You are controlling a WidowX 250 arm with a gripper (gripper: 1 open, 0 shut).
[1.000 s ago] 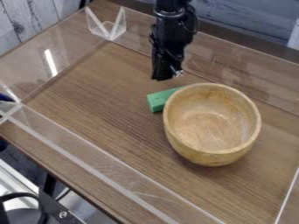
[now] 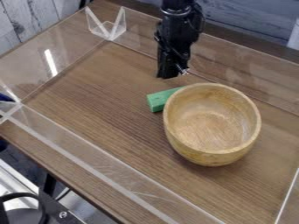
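Note:
A black robot gripper (image 2: 172, 63) hangs at the top centre of the camera view, its fingers pointing down above the table; whether it is open or shut is hard to tell. Below it a green block (image 2: 159, 99) lies flat against the left side of a large round wooden bowl (image 2: 212, 144), partly behind its rim. The bowl looks empty.
The wooden table (image 2: 87, 131) is mostly clear on the left. A clear angular object (image 2: 107, 24) stands at the back left. Black cables lie at the bottom left corner, off the table's edge.
The gripper has shifted slightly at the top centre of the view. The block and bowl look unmoved.

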